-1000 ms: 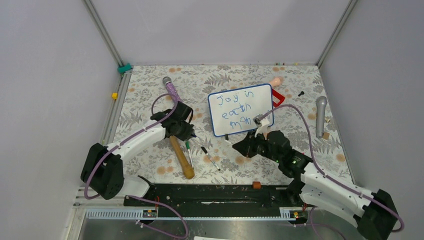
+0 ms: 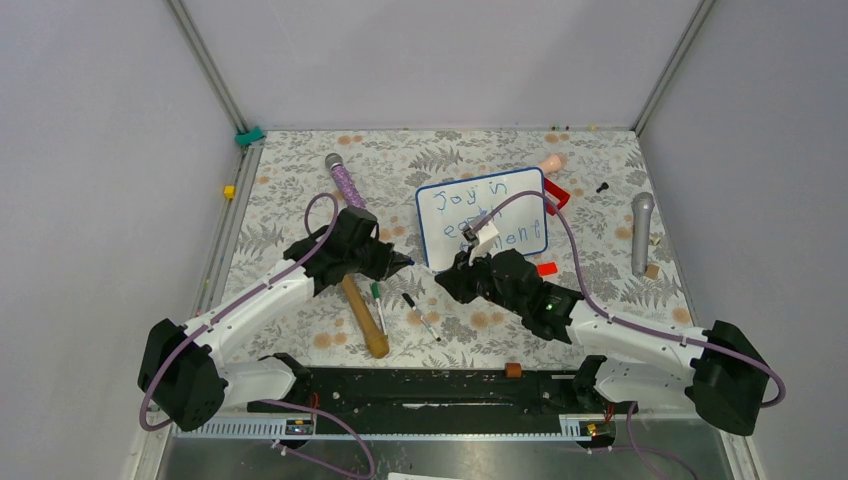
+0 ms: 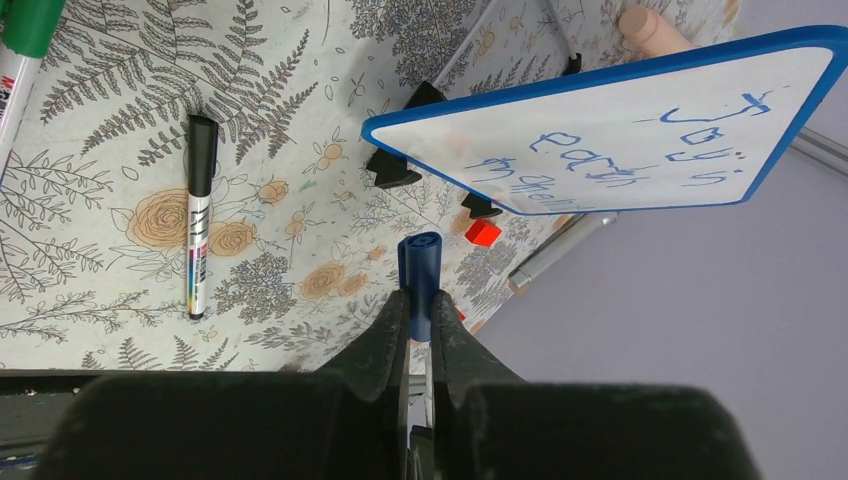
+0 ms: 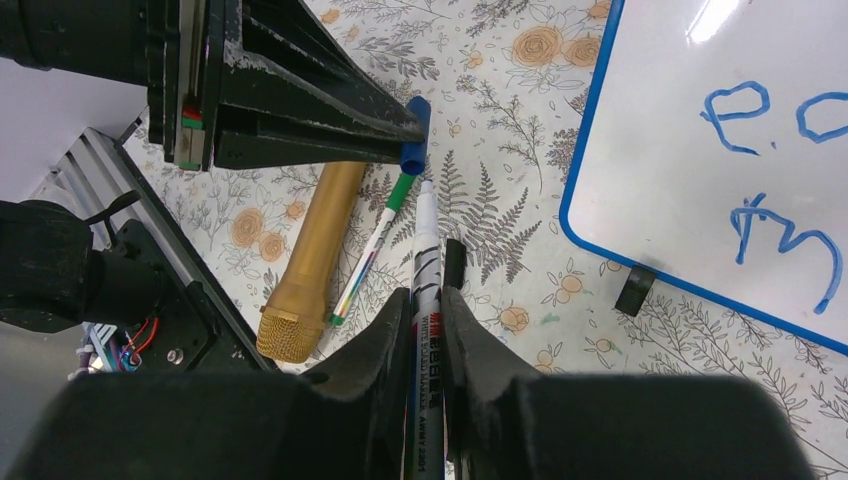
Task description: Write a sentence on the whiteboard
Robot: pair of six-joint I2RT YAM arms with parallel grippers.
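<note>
The blue-rimmed whiteboard (image 2: 515,215) lies tilted on the table with blue handwriting: "joy in" on top, lower lines partly behind my right arm in the top view. My left gripper is shut on a blue marker cap (image 3: 424,262), its open end facing the tip of the marker in my right gripper. A white marker (image 4: 428,260) with its pale tip pointing out sits between the closed fingers of my right gripper. In the right wrist view the cap (image 4: 415,135) is just beyond the marker's tip, with a gap between them. Both grippers hang in front of the board's left side.
A black-capped marker (image 2: 421,316), a green-capped marker (image 2: 378,305) and a gold microphone (image 2: 364,318) lie below the left gripper. A purple microphone (image 2: 345,182) lies at the back left. The red block (image 2: 546,269) is beside the board's lower right edge.
My right gripper has moved left with the marker, away from the board's lower right. The left gripper has shifted right with the cap, so the two are now closer together.
</note>
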